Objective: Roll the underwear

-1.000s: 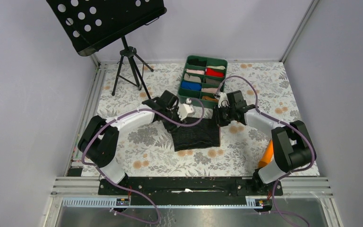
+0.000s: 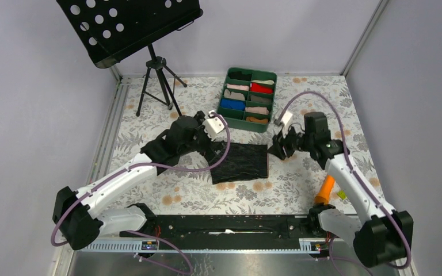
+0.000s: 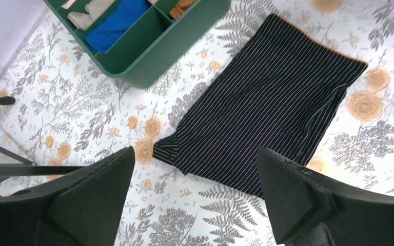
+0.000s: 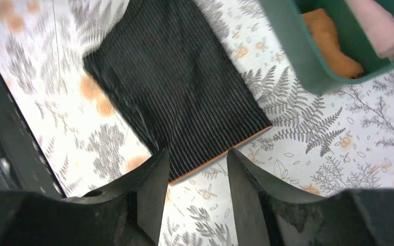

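Observation:
The black ribbed underwear lies spread roughly flat on the floral surface, with an orange edge on its right side and a small crumpled corner in the left wrist view. My left gripper hangs open over its upper left part, nothing between its fingers. My right gripper is open just right of the cloth's right edge, raised above it. In the right wrist view the cloth lies beyond the open fingertips.
A green divided box of folded, coloured items stands behind the cloth. A black stand is at the back left. An orange object lies at the front right. Bare surface surrounds the cloth.
Compared with about a second ago, both arms have risen, and the right one has shifted rightwards.

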